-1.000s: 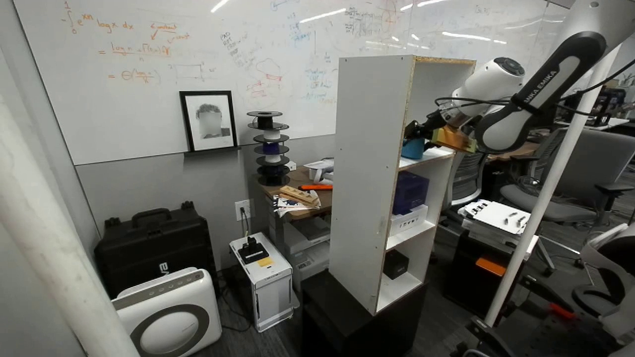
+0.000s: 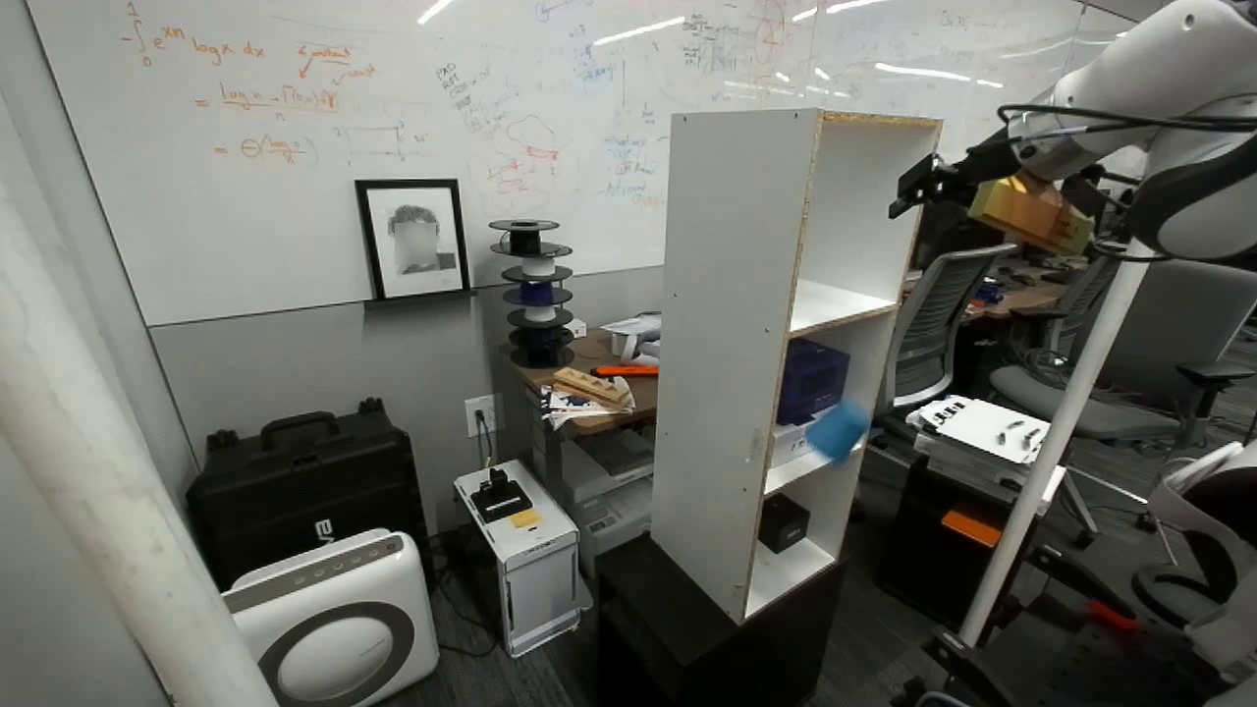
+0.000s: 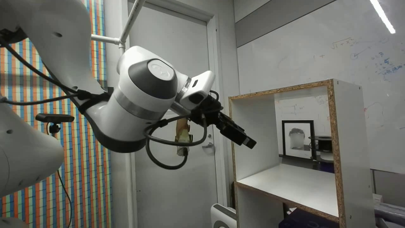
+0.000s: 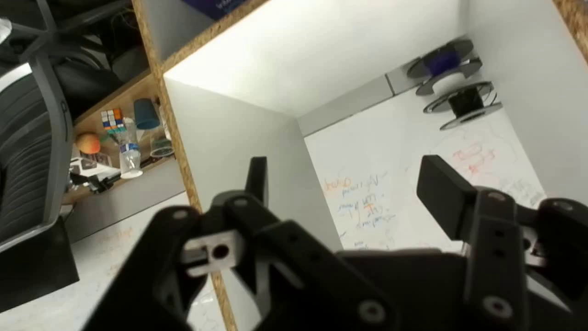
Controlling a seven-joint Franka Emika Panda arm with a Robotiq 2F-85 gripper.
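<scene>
A blue object [image 2: 837,431], smeared by motion, is in the air in front of the shelf unit [image 2: 721,353], level with its middle compartment; its shape is hard to make out. Up and to the right of it, outside the top compartment, is my gripper [image 2: 901,202]. The wrist view shows the gripper open, its fingers [image 4: 443,193] well apart with nothing between them. Seen from the second exterior view, the gripper [image 3: 248,142] points at the opening of the top compartment, whose floor [image 3: 300,186] is bare where visible.
A purple box [image 2: 813,379] occupies the middle compartment, and a small black box [image 2: 783,522] the bottom one. Filament spools [image 2: 536,295] stand behind the unit. A grey chair [image 2: 943,318] and a white pole [image 2: 1061,436] are close by on the right.
My gripper was at the top compartment with the blue object at its fingers. It has drawn back up and right; the blue object is now apart from it and lower, outside the unit.
</scene>
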